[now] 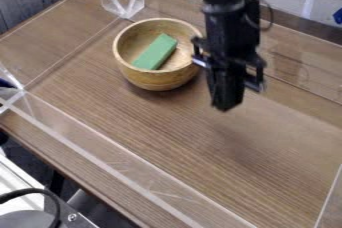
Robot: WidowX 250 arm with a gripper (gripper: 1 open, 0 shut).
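Observation:
My dark gripper (225, 90) hangs over the middle right of the table, motion-blurred, just right of a wooden bowl (136, 72). It looks shut, with nothing visible between its fingers, though the blur hides detail. A green block (156, 50) lies inside the bowl.
The wooden table (147, 162) is clear in the front and right. A small clear plastic piece (122, 2) stands at the back left. Transparent edging runs along the table's sides, and a light-coloured object with a black cable is at the bottom left corner.

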